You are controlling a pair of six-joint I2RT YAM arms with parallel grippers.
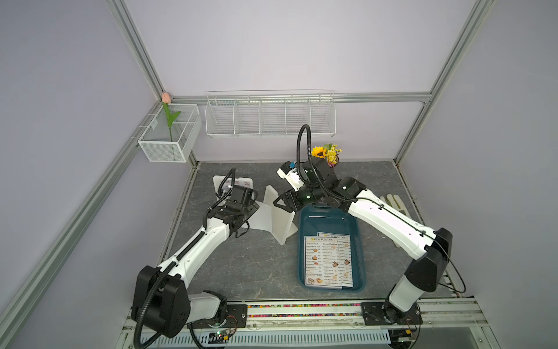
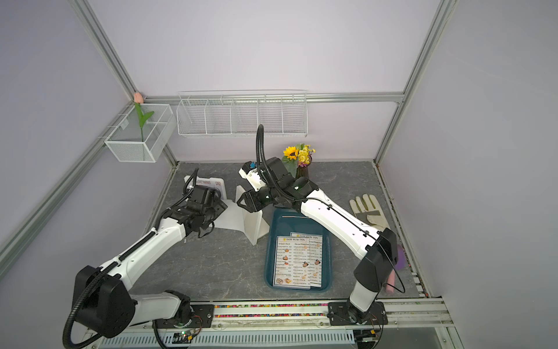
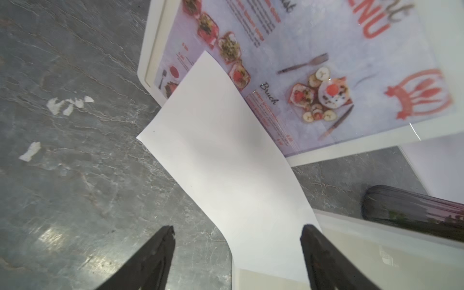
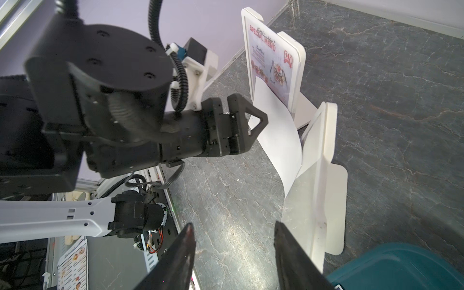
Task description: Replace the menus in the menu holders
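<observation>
A menu holder (image 4: 275, 67) with a restaurant special menu behind its front stands upright at the back left. Nearer the middle, a second holder (image 4: 314, 203) stands upright with no print showing. A blank white sheet (image 3: 227, 159) curves from this second holder across the foot of the first. My left gripper is open above the sheet, its fingers apart with nothing gripped. My right gripper is part open and empty, near the second holder; its fingertips look clear of it. Printed menus (image 1: 327, 261) lie in the blue tray (image 1: 360, 279).
Behind the right arm stands a vase of flowers (image 2: 298, 156). A pale glove (image 2: 369, 209) lies at the right side. Wire baskets (image 1: 270, 115) hang at the back and left walls. The front left of the table is clear.
</observation>
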